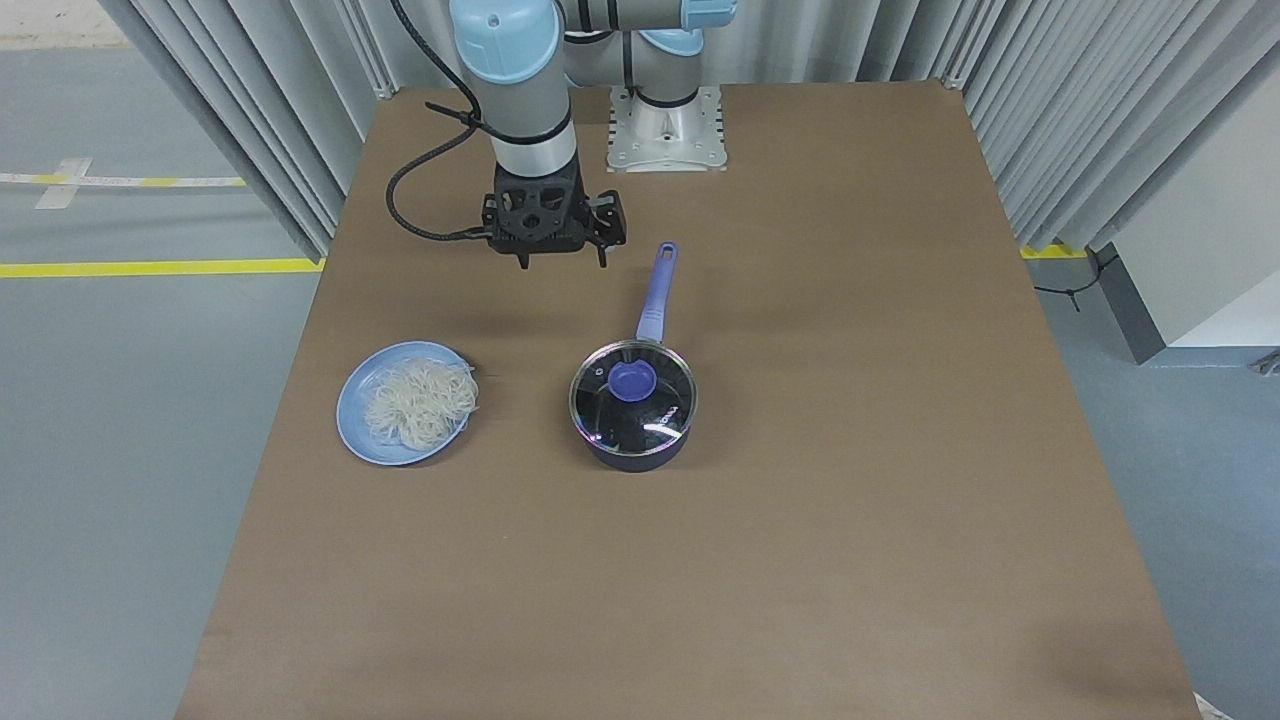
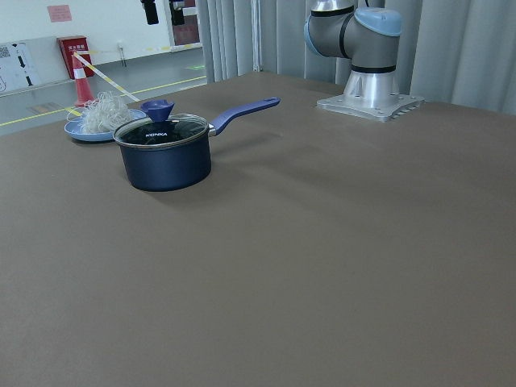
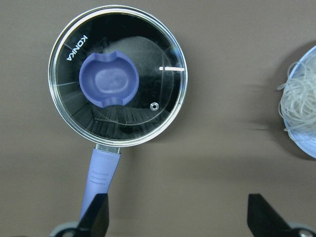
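Observation:
A dark blue saucepan point(image 1: 630, 426) with a glass lid, blue knob point(image 3: 108, 78) and long blue handle point(image 1: 656, 292) stands on the brown table point(image 1: 840, 480). Left of it in the front view is a blue plate point(image 1: 360, 432) piled with white noodles point(image 1: 417, 402). My gripper point(image 1: 561, 257) hangs open and empty in the air behind and above both; in the wrist view the saucepan lies below it, its handle running under one finger. In the left view only the fingertips show, at the top edge.
The arm's base point(image 2: 371, 101) is bolted at the back of the table. The front and right of the table are clear. Curtains point(image 1: 1080, 120) stand behind and beside the table.

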